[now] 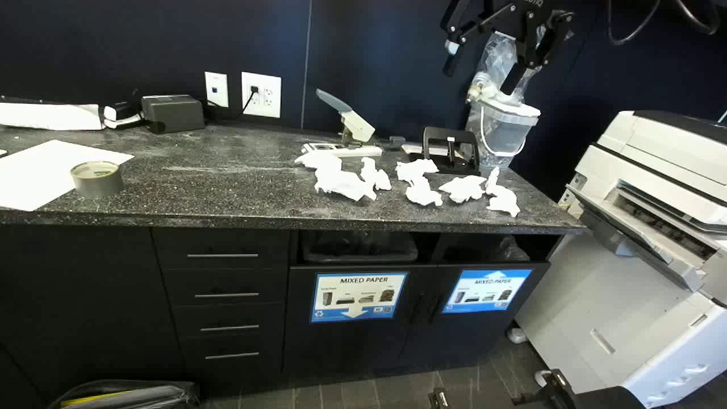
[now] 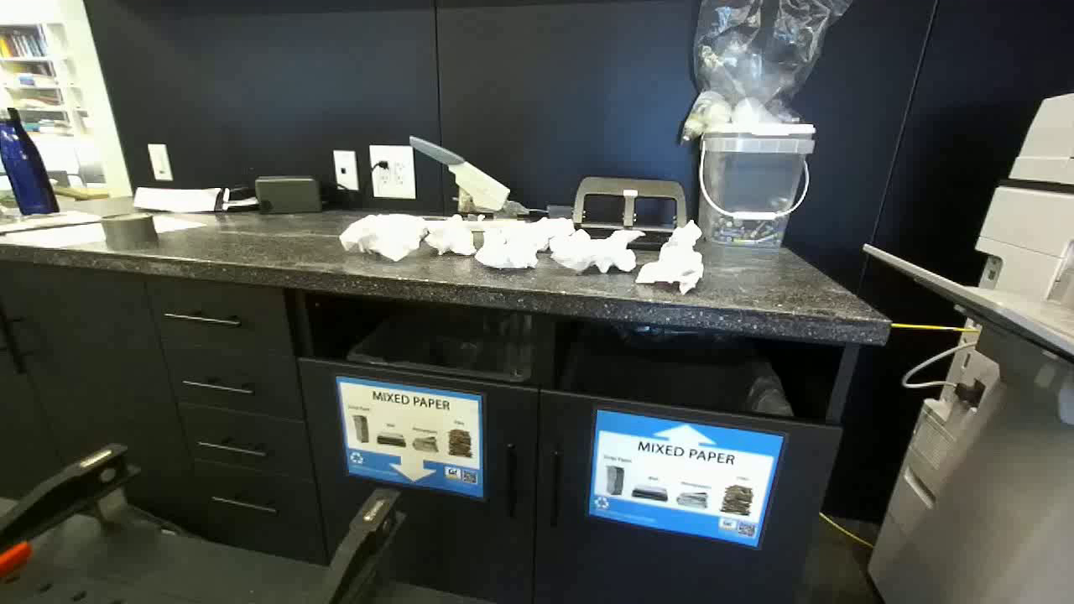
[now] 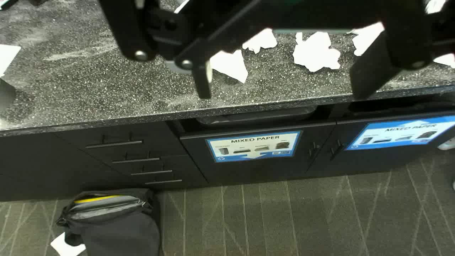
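Observation:
Several crumpled white papers lie along the dark speckled counter (image 1: 225,184); one is the large paper at the left of the group (image 1: 344,183), another the upright paper at its right end (image 1: 502,199). My gripper (image 1: 480,72) hangs high above the counter's right part in exterior view 1, its fingers wide apart and empty. Seen from the wrist, the gripper spans a view of the counter's front edge, with a crumpled paper (image 3: 315,52) showing between its fingers and others partly hidden behind its links. Exterior view 2 does not show the gripper.
Behind the papers stand a heavy-duty stapler with its arm raised (image 2: 481,186), a black hole punch (image 2: 629,201) and a clear bucket (image 2: 755,186) with a plastic bag on top. Below are open bin slots (image 2: 443,342) over doors with mixed paper signs (image 2: 687,478). A tape roll (image 1: 96,178) sits left; a printer (image 1: 654,197) stands right.

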